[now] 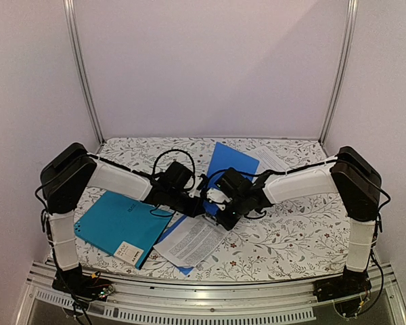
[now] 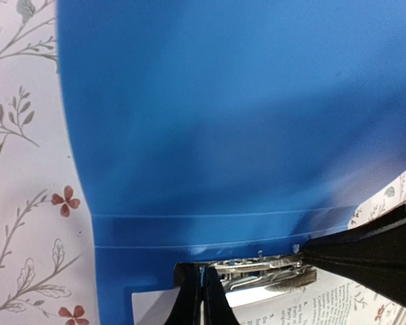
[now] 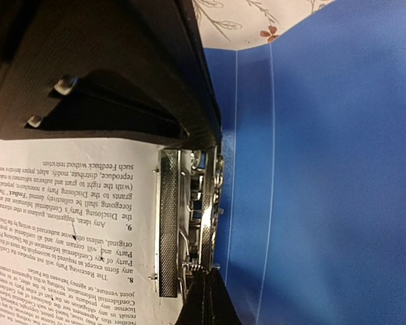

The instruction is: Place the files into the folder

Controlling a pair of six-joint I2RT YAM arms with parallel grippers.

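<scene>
A blue clip folder (image 1: pixel 229 157) lies open mid-table, with printed sheets (image 1: pixel 193 244) on its lower part at the metal clip (image 3: pixel 168 223). My left gripper is shut at one end of the clip in the left wrist view, nothing clear between its fingers. My right gripper is shut at the clip in the right wrist view; whether it pinches part of the clip is hidden. Each wrist view also shows the other arm's dark gripper at the clip's far end.
A teal folder (image 1: pixel 122 223) with a label lies at the left. Loose white paper (image 1: pixel 271 159) lies behind the right arm. The right front of the table is clear.
</scene>
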